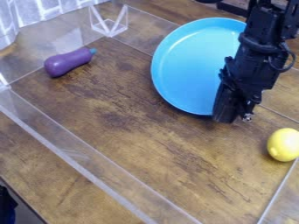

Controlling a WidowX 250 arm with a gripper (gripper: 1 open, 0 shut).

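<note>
A black robot gripper (229, 108) reaches down from the top right, its fingertips low at the right front rim of a blue plate (184, 66), hiding part of it. The gripper looks shut, and nothing shows between its fingers, though dark parts make this hard to see. A yellow lemon-like object (282, 145) lies to the lower right of the gripper. A purple eggplant-like object (68, 61) lies at the upper left.
The wooden table (140, 166) is clear in the middle and front. Clear plastic edging runs along the left and lower left, with a clear bracket (108, 22) at the back left.
</note>
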